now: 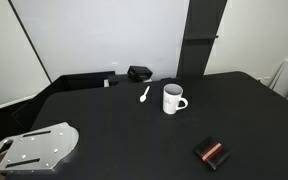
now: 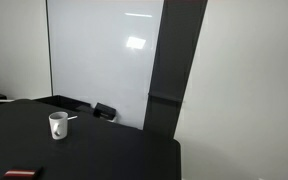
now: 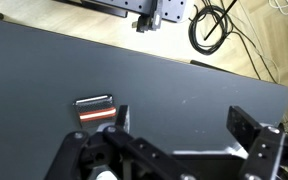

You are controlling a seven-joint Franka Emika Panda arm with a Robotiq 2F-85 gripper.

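A white mug (image 1: 172,98) stands upright on the black table (image 1: 114,135), its handle to the right in exterior view 1. A small white spoon (image 1: 144,94) lies beside it, apart from it. Toward the front right rests a black block with a red stripe (image 1: 212,152), also seen in the wrist view as the striped block (image 3: 95,108). My gripper is open, its fingers wide apart over the table. Neither exterior view shows it. Below the fingers a white shape (image 3: 209,152) is partly hidden; I cannot tell what it is.
A silver slotted plate (image 1: 34,148) occupies the table's left side. At the back edge sits a black object (image 1: 139,73), in front of a whiteboard (image 1: 104,35). Cables (image 3: 212,30) lie on the floor beyond the table edge. The middle front of the table is clear.
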